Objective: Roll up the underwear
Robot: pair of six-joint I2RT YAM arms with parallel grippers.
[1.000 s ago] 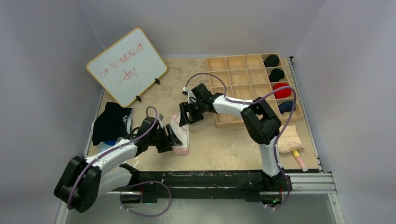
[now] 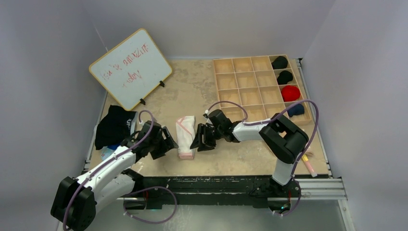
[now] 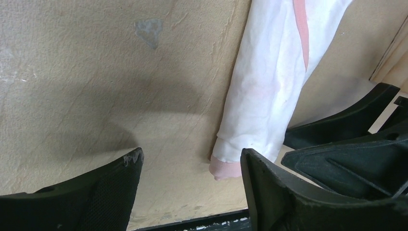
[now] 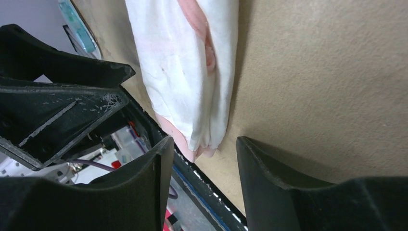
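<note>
The white underwear [image 2: 185,137] with pink stripes lies folded into a long strip on the table [image 2: 187,82]; its pink band faces the front edge. My left gripper [image 2: 167,147] stands open at its left, nothing between the fingers; the left wrist view shows the strip [image 3: 260,101] just beyond them. My right gripper [image 2: 199,144] is open at the strip's front right; in the right wrist view the pink-ended near part of the cloth [image 4: 211,106] lies by its fingertips, not gripped.
A wooden divider box [image 2: 243,79] with dark and red bundles is at back right, a whiteboard [image 2: 130,67] at back left, dark clothing [image 2: 113,125] at far left. A beige cloth and stick lie at front right. The table's front edge is close to both grippers.
My right gripper has moved from the strip's back end toward the front. My left gripper has shifted back leftward, off the cloth.
</note>
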